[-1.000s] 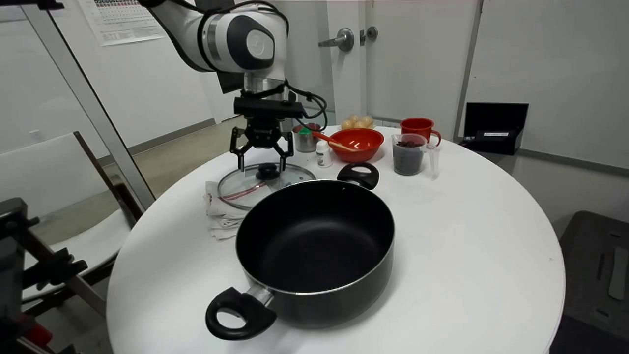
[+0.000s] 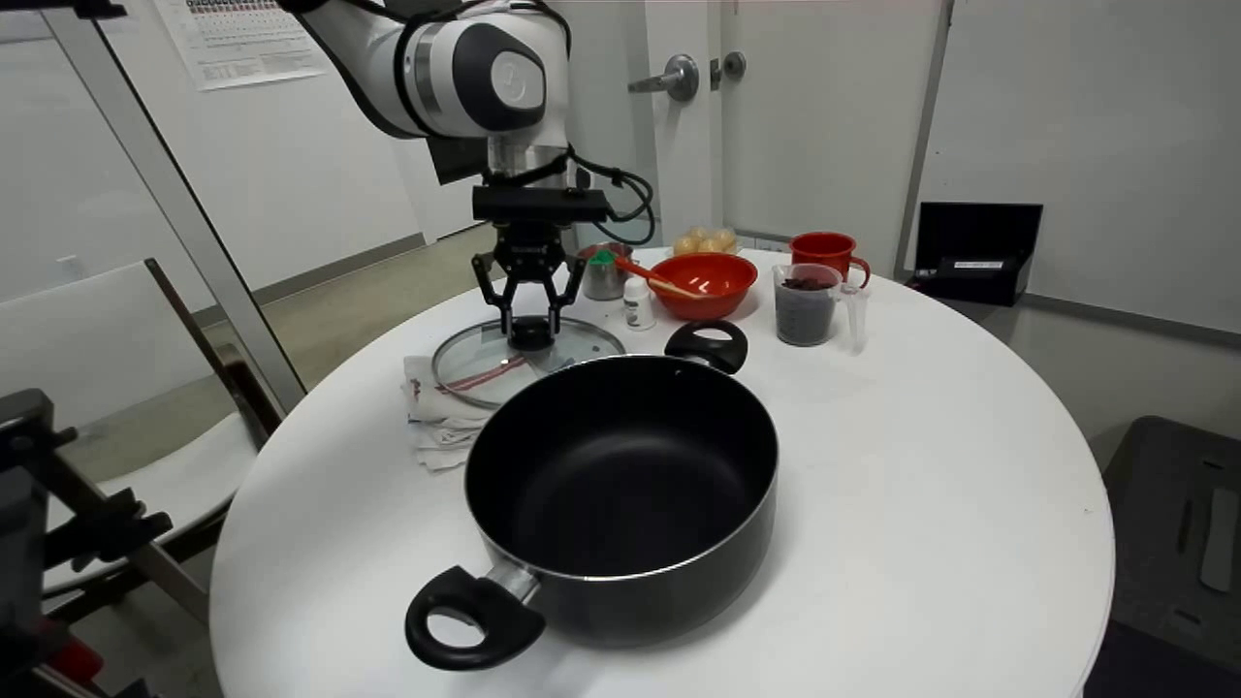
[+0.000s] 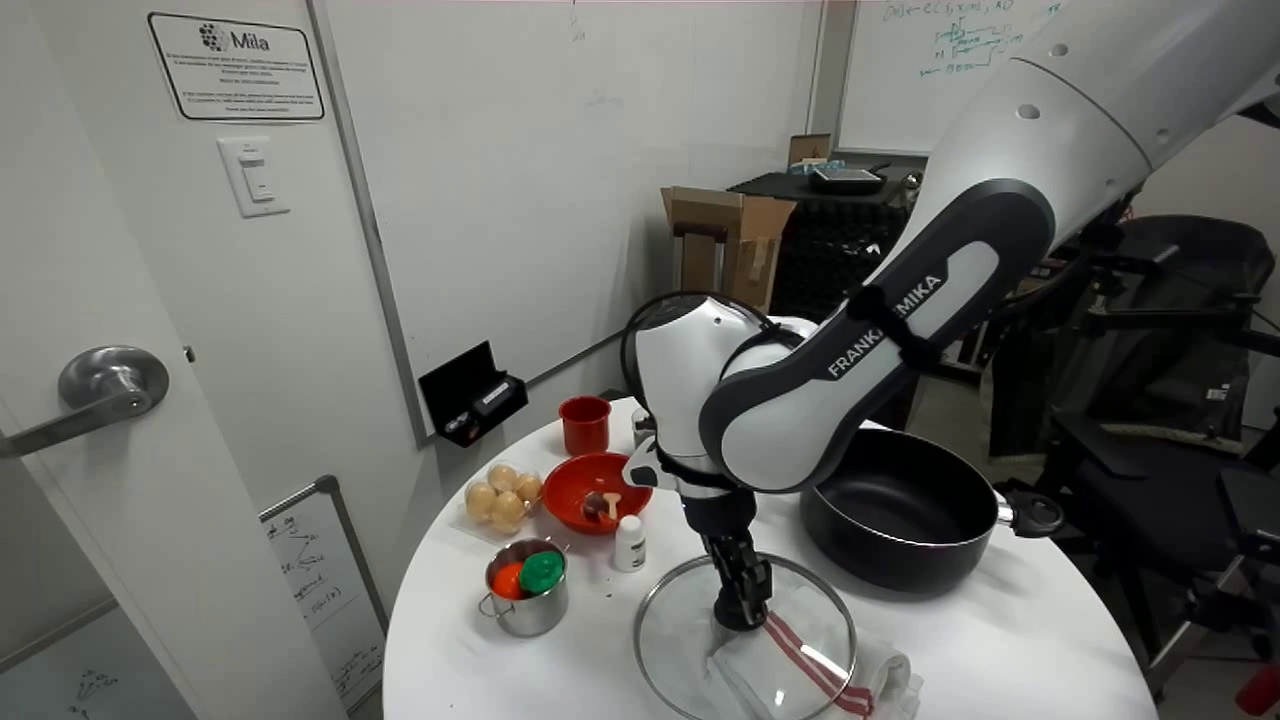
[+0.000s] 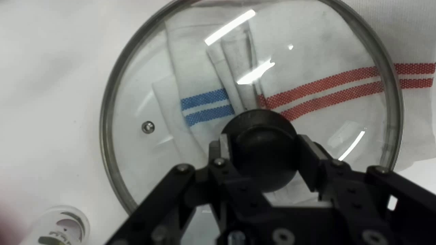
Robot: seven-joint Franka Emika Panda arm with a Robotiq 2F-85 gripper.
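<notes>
A glass lid (image 4: 135,98) with a metal rim and a round black knob (image 4: 261,151) lies over a folded white towel (image 4: 413,114) with red and blue stripes. My gripper is shut on the knob, one finger on each side of it. Seen in exterior view 1, the gripper (image 2: 531,332) points straight down at the lid (image 2: 448,361), behind the pot. The large black pot (image 2: 622,465) stands uncovered and empty, its two handles at front left and back right. In exterior view 2 the lid (image 3: 654,636) appears in front of the pot (image 3: 912,504).
Behind the lid stand a white bottle (image 3: 630,546), a steel pot (image 3: 528,612) with red and green items, a red bowl (image 3: 564,486), several yellowish balls (image 3: 504,494) and a red mug (image 3: 585,426). A measuring cup (image 2: 805,312) holds dark contents. The table's right side is clear.
The fingers have drawn in from either side onto the lid's knob. The gripper and lid have shifted very slightly to the right; the pot has not moved.
</notes>
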